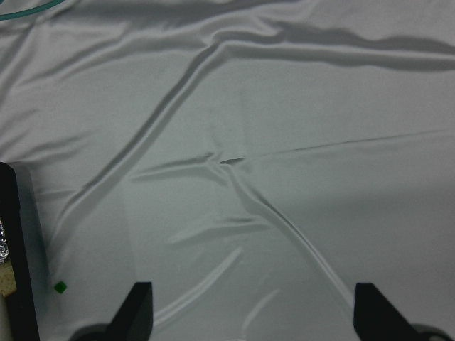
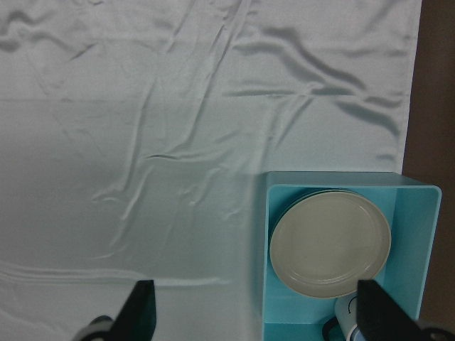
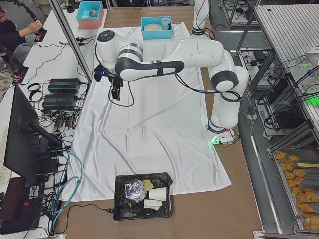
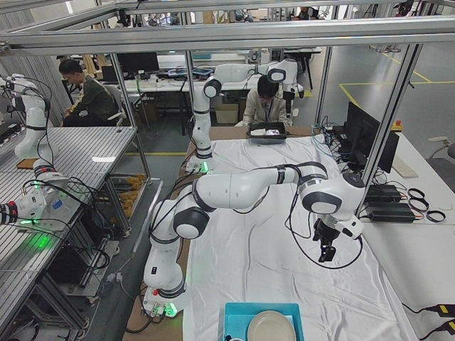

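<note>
A white cloth [image 3: 149, 134] covers the table. At one end a black crate [image 3: 119, 196] holds a foil-wrapped item, a yellow piece and white paper cups; its edge shows at the left of the left wrist view. At the other end a blue bin [image 3: 157, 34] holds beige plates [image 2: 330, 241] and a mug [image 2: 346, 312]. My left gripper stands open above bare cloth, beside the crate. My right gripper is open over cloth at the blue bin's side, with nothing between its fingers.
The middle of the cloth is clear. Monitors [image 3: 22, 134], cables and electronic boxes crowd the side desk [image 3: 50, 64]. Metal frame posts stand along the table's sides, and a metal bench [image 4: 71, 177] is alongside.
</note>
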